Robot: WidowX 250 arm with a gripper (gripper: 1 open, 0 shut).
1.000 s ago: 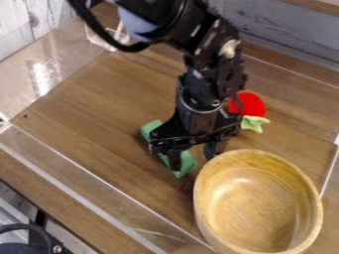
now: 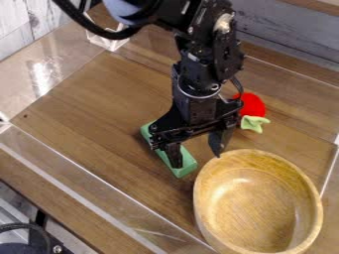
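Observation:
My black gripper (image 2: 196, 139) hangs low over the middle of the table with its fingers apart, open. It is above a green rectangular block (image 2: 180, 165) lying on the wood, which it partly covers. Whether the fingertips touch the block is hard to tell. A large wooden bowl (image 2: 259, 203) sits at the lower right, just beside the gripper and block.
Behind the gripper to the right lie a red round object (image 2: 251, 105) and a small pale-green piece (image 2: 255, 124). The left part of the wooden table (image 2: 86, 119) is clear. A white wall borders the upper left.
The bowl and other objects have stayed put.

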